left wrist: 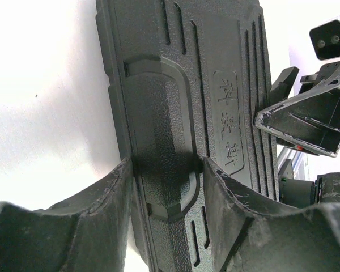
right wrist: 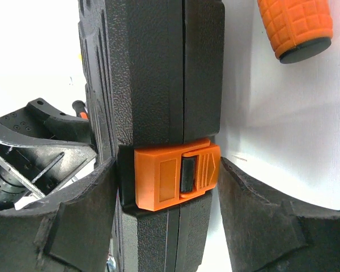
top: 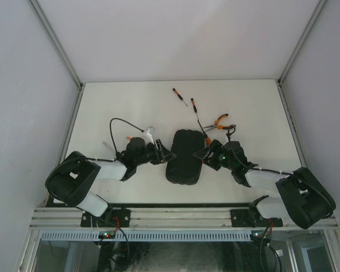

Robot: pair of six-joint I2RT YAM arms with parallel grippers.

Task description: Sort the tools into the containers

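A black tool case [top: 184, 156] lies closed at the front middle of the table, between my grippers. In the left wrist view, the parted fingers of my left gripper straddle the case's near side by its handle [left wrist: 163, 141]. On the opposite side, my right gripper has its fingers apart around the case edge at the orange latch [right wrist: 175, 173]. Whether either pair presses on the case cannot be told. Orange-handled pliers [top: 219, 123], two small screwdrivers [top: 178, 94] and a larger orange-handled screwdriver [top: 207, 138] lie behind and beside the case.
Near my left arm lie a slim grey item [top: 107, 145] and a small orange piece [top: 130, 137], partly hidden. The larger screwdriver's handle [right wrist: 297, 25] is close to the case's latch side. The back corners of the white table [top: 124, 102] are clear.
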